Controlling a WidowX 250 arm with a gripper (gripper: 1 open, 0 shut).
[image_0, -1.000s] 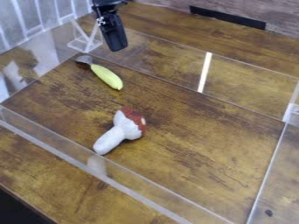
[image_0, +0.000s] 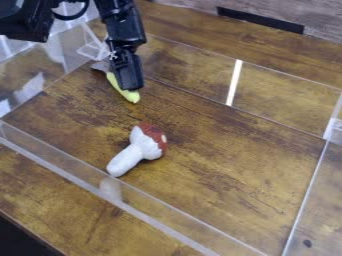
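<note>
My black gripper (image_0: 124, 72) hangs at the upper left, lowered over a pale yellow-green elongated object (image_0: 130, 95), its fingertips at or just above that object's lower half. Whether the fingers have closed on it cannot be told. A white mushroom-shaped object with a red cap (image_0: 138, 150) lies lower, at the middle left of the wooden surface.
Clear low walls (image_0: 315, 200) border the wooden work area (image_0: 234, 180). A white strip (image_0: 235, 82) lies toward the back. The middle and right of the area are bare.
The gripper has come down from above onto the yellow-green object, now partly covering it. The mushroom-shaped object has not moved.
</note>
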